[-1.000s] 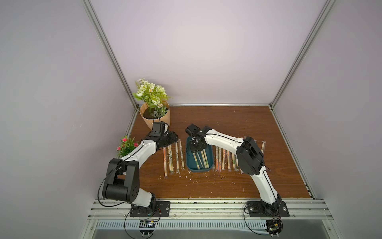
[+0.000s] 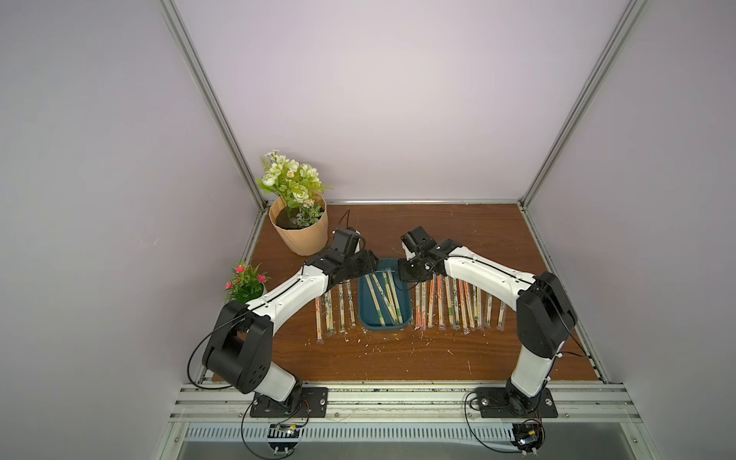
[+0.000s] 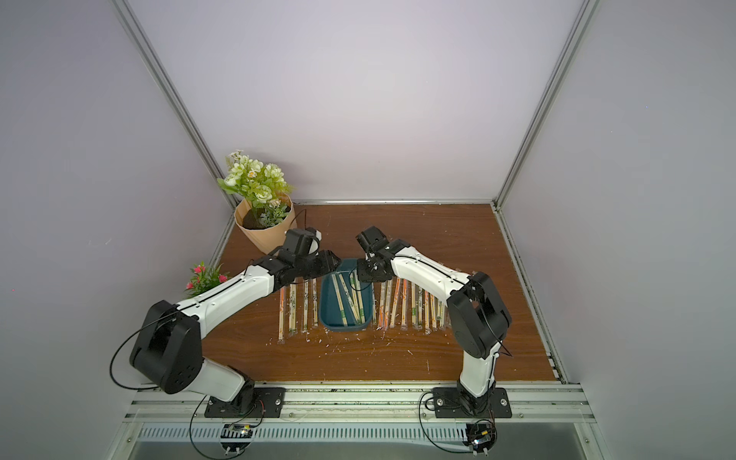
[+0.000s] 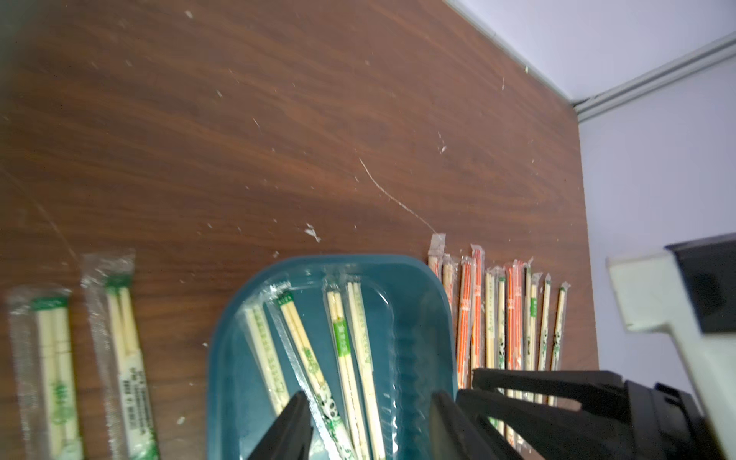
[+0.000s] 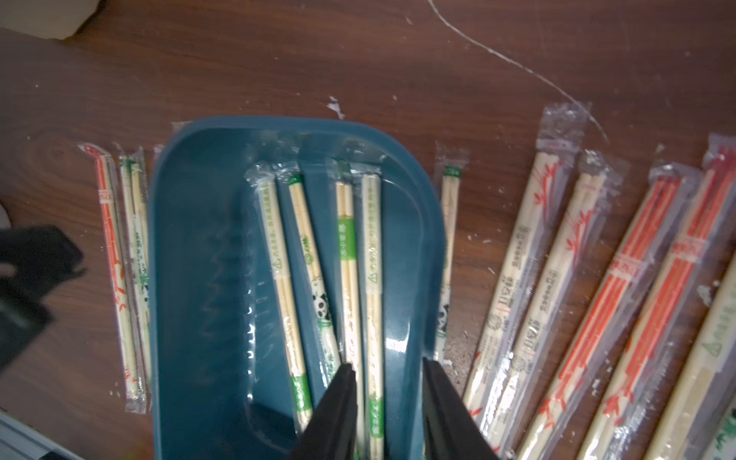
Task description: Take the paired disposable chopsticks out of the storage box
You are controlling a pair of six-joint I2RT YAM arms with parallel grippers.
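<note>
A teal storage box (image 5: 199, 322) holds several wrapped chopstick pairs (image 5: 310, 276) lying lengthwise, seen in all views. My left gripper (image 2: 368, 260) hangs over the box's back left, its fingers apart at the bottom of the left wrist view (image 4: 368, 441), nothing between them. My right gripper is over the box's right side, its fingertips apart near the right rim, with no held object visible.
Loose wrapped chopsticks (image 5: 529, 291) lie in rows on both sides of the box. A large potted plant (image 2: 303, 237) stands at the back left, a small pink-flowered plant (image 2: 245, 283) at the left. The back of the wooden table (image 2: 460, 222) is otherwise clear.
Over the last second my left gripper has moved right to above the box, and my right gripper has moved right, away from the box's middle. The box's chopsticks look unchanged.
</note>
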